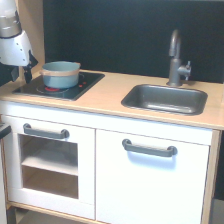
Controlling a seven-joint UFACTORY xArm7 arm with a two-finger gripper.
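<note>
A blue-grey pot (60, 78) with a lighter tan rim sits on the black stovetop (84, 83) of a toy kitchen. My gripper (22, 76) hangs at the upper left edge of the camera view, just left of the pot and apart from it. Its dark fingers point down under the white arm. They are too small and dark to show whether they are open or shut. Nothing held shows below them.
A steel sink (165, 98) with a grey faucet (177, 62) is set into the right of the wooden counter (112, 92). Below are two white doors with grey handles; the left door (87, 165) has a window onto a shelf. Counter between stove and sink is bare.
</note>
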